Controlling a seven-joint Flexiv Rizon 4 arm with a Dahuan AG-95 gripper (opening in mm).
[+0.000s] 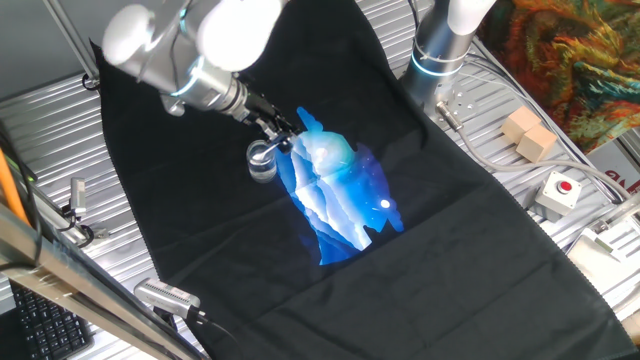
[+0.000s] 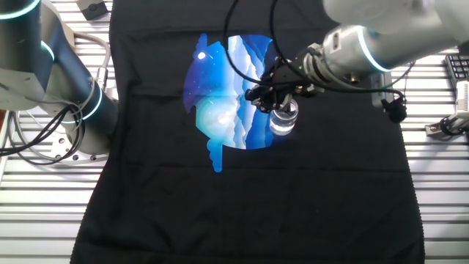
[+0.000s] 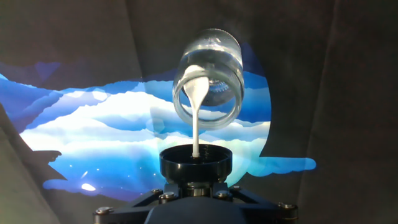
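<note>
A clear glass jar (image 3: 214,74) stands on the black cloth, at the edge of a bright blue picture (image 1: 345,190). From a round black holder (image 3: 196,165) at my gripper (image 1: 284,138) a thin white spoon (image 3: 195,115) sticks out. The spoon's bowl overlaps the jar's mouth in the wrist view; whether it is inside the mouth or just above cannot be told. In exterior view 2 the gripper (image 2: 265,95) is close beside the jar (image 2: 283,117). The fingertips are hidden behind the holder, but the spoon stays fixed at the gripper.
Black cloth (image 1: 400,290) covers most of the table, clear around the jar. A grey robot column (image 1: 435,55) rises at the back right. Two wooden blocks (image 1: 530,135) and a box with a red button (image 1: 557,194) sit off the cloth. Cables loop beside the arm.
</note>
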